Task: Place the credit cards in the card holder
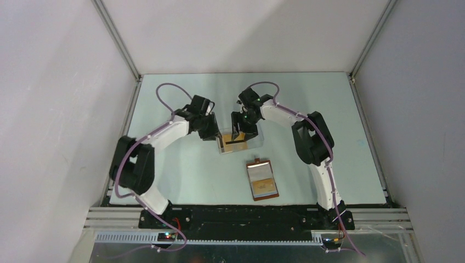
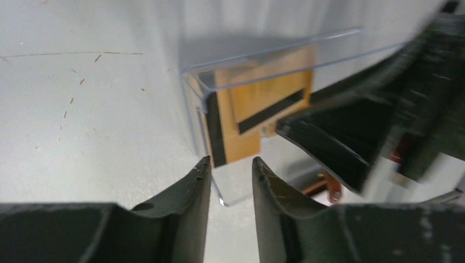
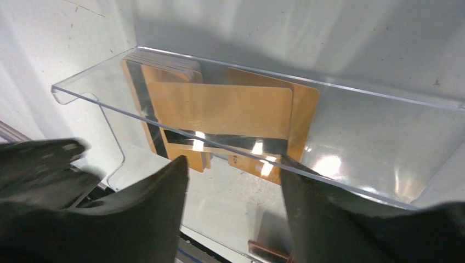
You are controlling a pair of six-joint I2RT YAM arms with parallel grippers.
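Several orange cards with dark stripes (image 3: 219, 109) lie in the left half of a clear box (image 1: 257, 139), one card askew on top of the others. My right gripper is over the box, its fingers apart on the near side of those cards and nothing held between them. At the box's left end, my left gripper stands part open with no card between its fingers; whether it touches the box wall cannot be told. The brown card holder (image 1: 250, 183) lies open nearer the front, with an orange card (image 1: 264, 187) showing in its lower half.
Both grippers are close together over the box, and the right one fills much of the left wrist view. The box has raised clear walls (image 3: 373, 97). Bare table (image 1: 189, 175) surrounds the holder.
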